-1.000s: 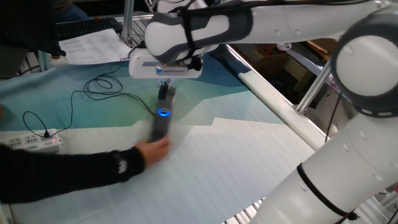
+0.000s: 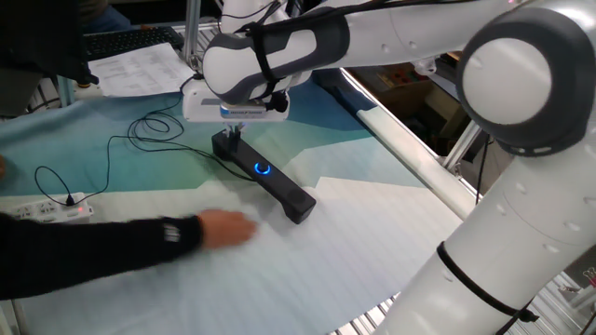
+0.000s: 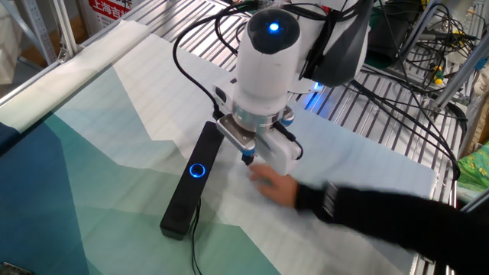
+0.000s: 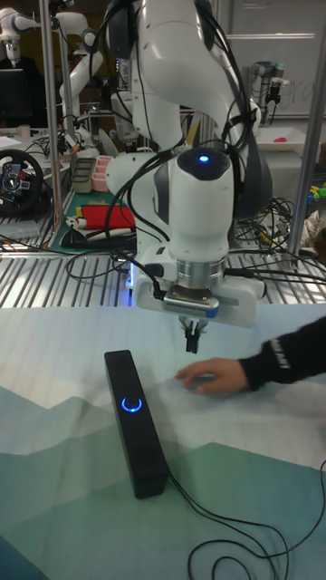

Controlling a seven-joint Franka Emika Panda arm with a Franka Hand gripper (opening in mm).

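Observation:
A long black speaker bar [image 2: 264, 174] with a glowing blue ring lies on the table, slanting away from the viewer in exterior view 1. Its cable runs off from one side. The third exterior view has my gripper [image 4: 193, 338] pointing down, its dark fingertips together and nothing visible between them. It hangs above the table, apart from the speaker bar [image 4: 135, 425] and to its right there. From the second exterior view, the gripper [image 3: 247, 159] is beside the bar's far end. A person's hand [image 3: 273, 186] is close to the gripper in that view, not touching the bar [image 3: 188, 187].
The person's black-sleeved arm [image 2: 102, 253] reaches across the table. Loose black cable [image 2: 149, 140] curls over the cloth, with a white power strip [image 2: 56, 212] at the left edge. Cloth to the right of the bar is clear in exterior view 1.
The speaker bar has turned, its near end swinging right in exterior view 1. The hand that was on that end has let go and drawn back left. My arm has shifted slightly left.

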